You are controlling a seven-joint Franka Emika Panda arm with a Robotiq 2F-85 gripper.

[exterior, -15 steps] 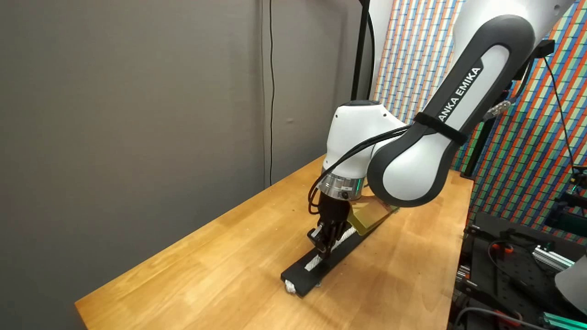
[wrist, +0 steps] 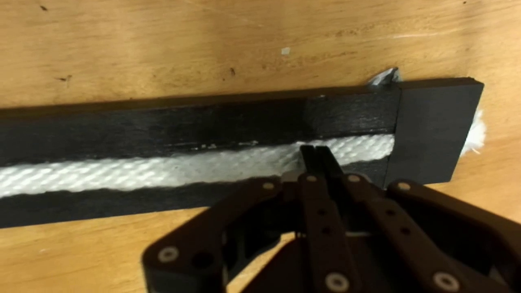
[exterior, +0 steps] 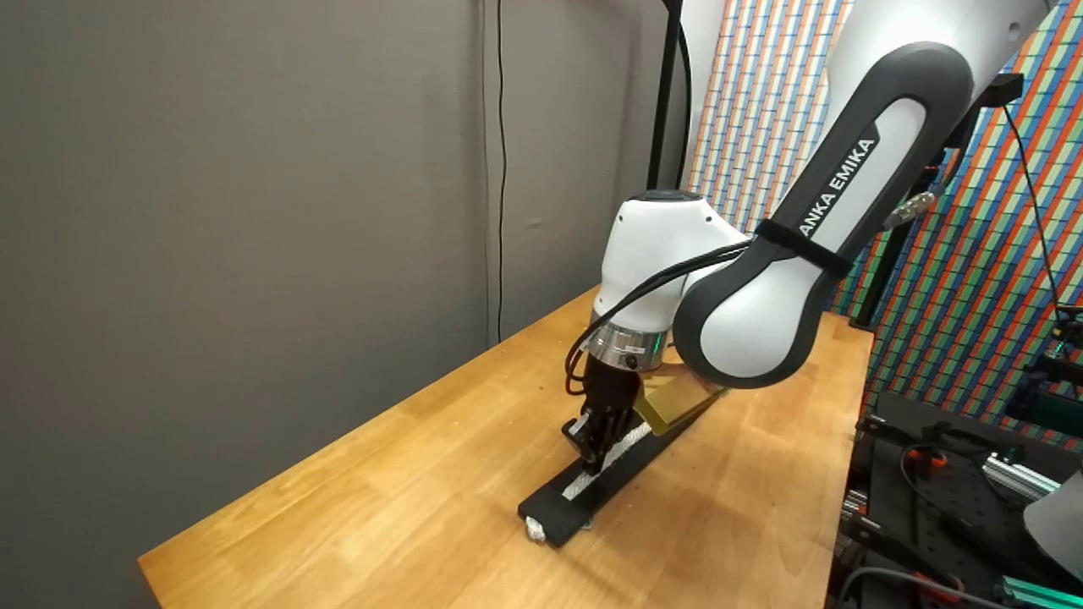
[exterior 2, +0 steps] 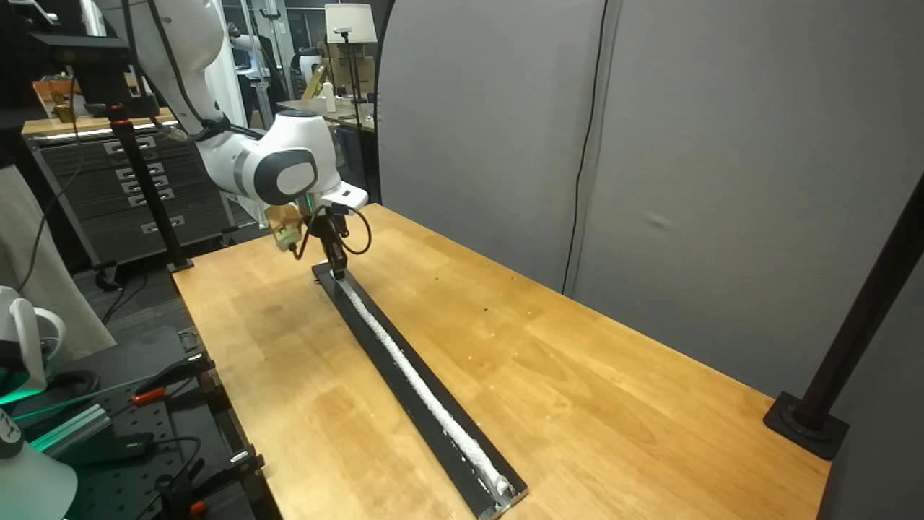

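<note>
A long black board (exterior 2: pixel 351 326) lies on the wooden table, with a white braided rope (exterior 2: pixel 407 371) running along its middle. In the wrist view the rope (wrist: pixel 122 173) passes under a black end piece (wrist: pixel 432 134), and a frayed white tuft (wrist: pixel 474 134) sticks out beyond it. My gripper is shut, its two narrow dark fingertips side by side over the rope close to that end piece. In exterior view 1 the gripper (exterior: pixel 590 467) points down at the board. Whether anything is pinched between the fingertips cannot be made out; contact with the rope is also unclear.
The table (exterior: pixel 406 487) is clear on both sides of the board, apart from small specks and a silvery scrap. A grey wall panel (exterior 2: pixel 728 173) borders one long side. A black post (exterior 2: pixel 805 412) stands at a far corner. The silvery scrap (wrist: pixel 386 77) pokes out beside the board.
In exterior view 1 my gripper has shifted slightly left. The forearm has lowered a little. The board stays in place.
</note>
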